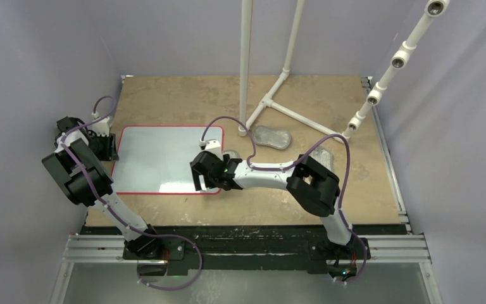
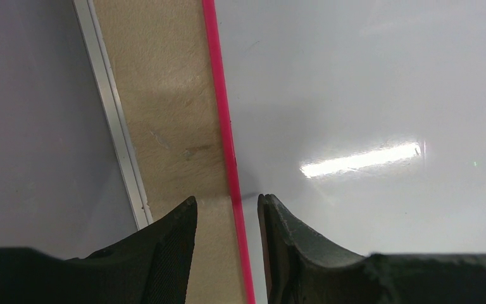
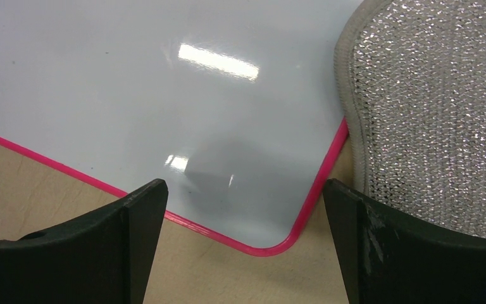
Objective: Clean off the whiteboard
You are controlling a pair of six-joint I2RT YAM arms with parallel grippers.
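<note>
The whiteboard (image 1: 158, 155), white with a red rim, lies flat on the left of the table and looks mostly clean, with light glaring off it. In the right wrist view a grey sparkly pad (image 3: 436, 114) overlaps the board's right edge beside its rounded corner. Down at that corner is my right gripper (image 1: 200, 183), open, its fingers (image 3: 133, 234) wide apart, the right one against the board's right edge. At the board's left edge is my left gripper, also open and empty, the red rim passing between its fingertips. From above, the right arm hides most of the pad.
Another grey pad (image 1: 271, 137) lies behind the right arm, and a third (image 1: 322, 157) sits farther right. White pipes (image 1: 304, 120) of a stand rest on the table's back part. Bare table (image 1: 177, 101) stretches behind the board.
</note>
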